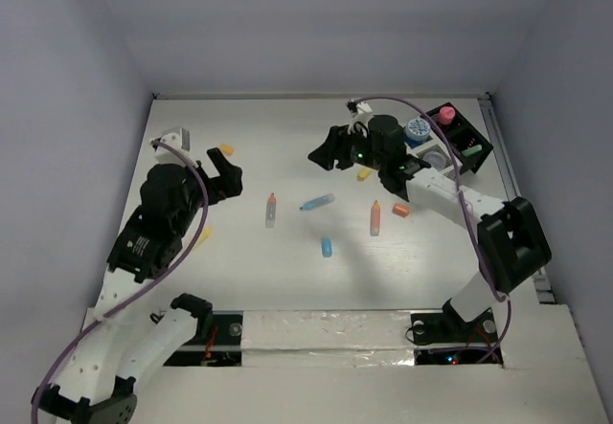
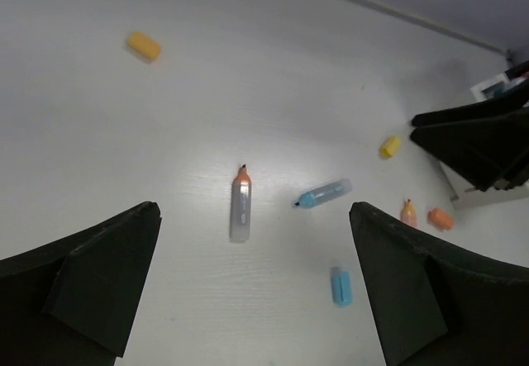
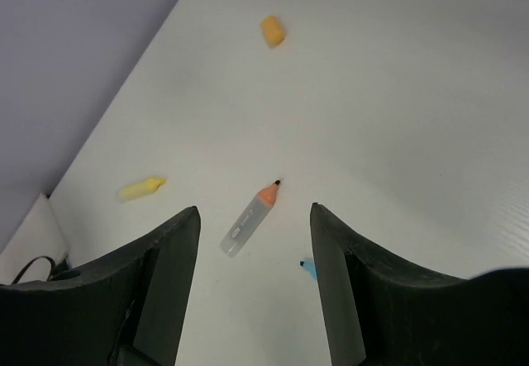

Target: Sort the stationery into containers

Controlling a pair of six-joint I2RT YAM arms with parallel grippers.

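Markers lie on the white table: orange [image 1: 270, 212], blue [image 1: 317, 202] and another orange [image 1: 374, 217]. Small pieces lie around them: orange [image 2: 143, 45], yellow [image 2: 390, 146], blue [image 1: 326, 248] and red-orange [image 1: 401, 210]. My left gripper is open and empty at the left, above the table. My right gripper hangs above the middle-right, fingers apart with nothing between them. A yellow item [image 1: 203, 235] lies partly hidden under my left arm.
A white and black container group [image 1: 465, 140] stands at the back right, holding round pots and a green item, partly hidden by my right arm. Walls enclose the table at back and sides.
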